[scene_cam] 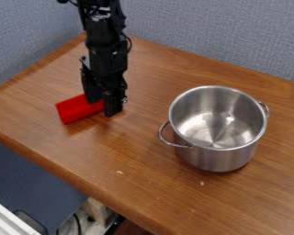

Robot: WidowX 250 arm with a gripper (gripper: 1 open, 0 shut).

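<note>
A red block [78, 107] lies on the wooden table at the left of the camera view, long and angled toward the back right. My black gripper [104, 99] is lowered over its right end, hiding part of it. Whether the fingers are closed on the block is hard to tell. A steel pot [217, 128] with two loop handles stands to the right, apart from the gripper.
The wooden table [137, 193] is clear at the front and at the back centre. Its left front edge drops to a dark floor area with some cables at the lower left. Grey walls stand behind.
</note>
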